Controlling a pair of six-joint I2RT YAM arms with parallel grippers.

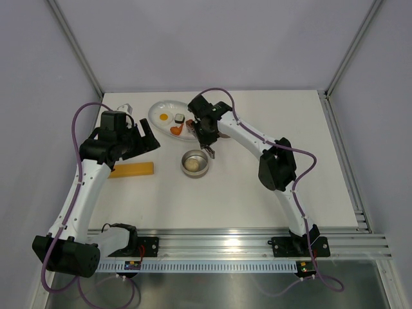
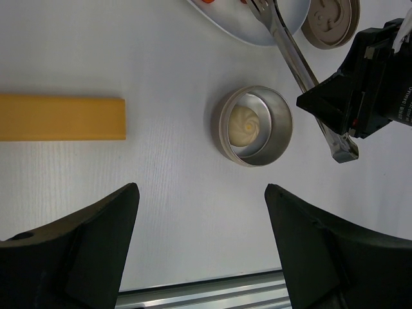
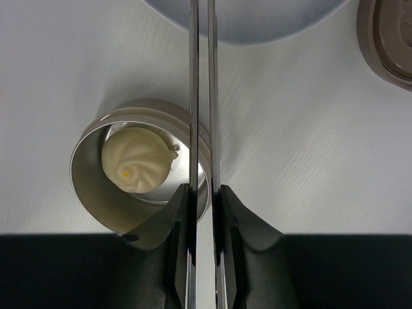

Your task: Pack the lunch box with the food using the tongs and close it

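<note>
The round lunch box (image 1: 194, 173) holds a cream swirled bun (image 2: 243, 126). Behind it lies the oval white plate (image 1: 158, 125) with a fried egg, orange and brown pieces and a white-and-dark item. My right gripper (image 1: 207, 145) is above the space between box and plate, with long metal tongs between its fingers, pointing toward the plate; in the right wrist view their arms stand close together. My left gripper (image 1: 146, 134) hangs open over the left of the table, nothing between its fingers.
An orange-yellow board (image 2: 62, 117) lies at the left. A brown lid (image 3: 376, 42) sits right of the plate, partly under the right arm. The right and front of the table are clear.
</note>
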